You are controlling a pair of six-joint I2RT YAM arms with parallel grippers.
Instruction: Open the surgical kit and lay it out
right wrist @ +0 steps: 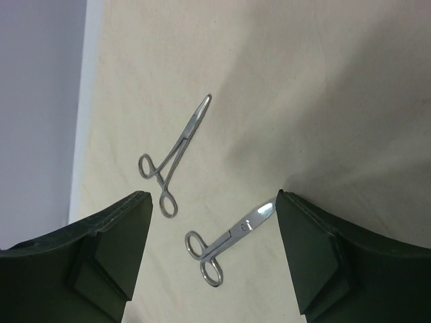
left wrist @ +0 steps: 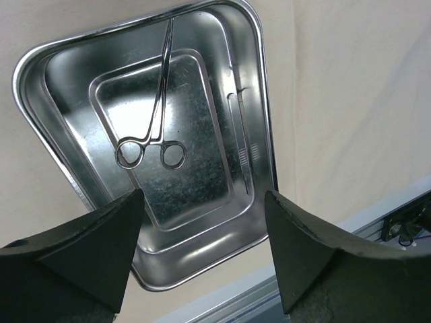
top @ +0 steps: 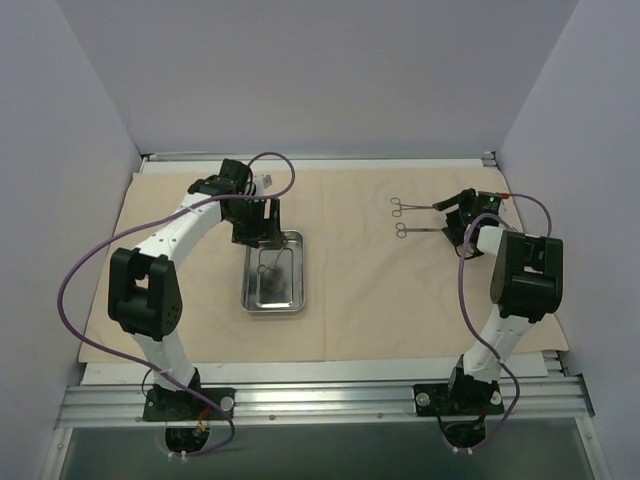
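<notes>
A steel tray [top: 273, 300] sits left of centre, holding a ringed clamp [left wrist: 160, 114] and a slim instrument [left wrist: 240, 141] along its side. Above it hangs my left gripper, its fingers parted with nothing between them. On the cloth at right lie a hemostat [right wrist: 182, 144] and scissors [right wrist: 238, 231], apart from each other. My right gripper is open above the scissors, whose blade tip lies near or behind the right finger in the wrist view.
The beige cloth [top: 360, 300] is clear in the middle and front. Pale walls and a metal rail border the table.
</notes>
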